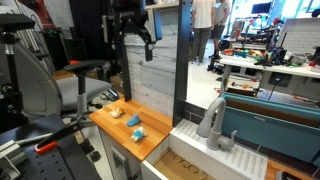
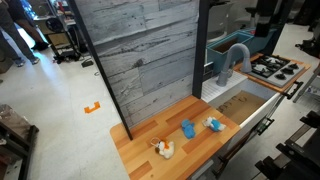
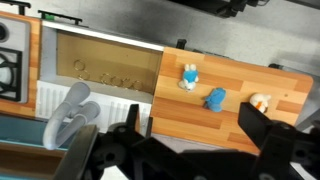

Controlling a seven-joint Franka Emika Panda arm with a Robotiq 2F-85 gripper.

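Note:
My gripper is open and empty, its two dark fingers spread wide in the wrist view. It hangs well above the wooden counter (image 3: 180,118). A small blue-and-white toy (image 3: 190,77) lies on this counter close to the drawer side. A plain blue toy (image 3: 214,98) is in the middle, and a white-and-orange toy (image 3: 260,102) sits toward the far end. In exterior view 2 the same blue-and-white toy (image 2: 213,124), blue toy (image 2: 188,129) and white-and-orange toy (image 2: 163,149) lie apart in a loose row, none touching the gripper.
An open drawer (image 3: 146,60) with a wooden bottom and several small rings adjoins the counter. The grey faucet (image 3: 70,108) rises beside it, with a stove (image 3: 12,62) beyond. A grey plank panel (image 2: 150,70) stands behind the counter. Bare wood surrounds the toys.

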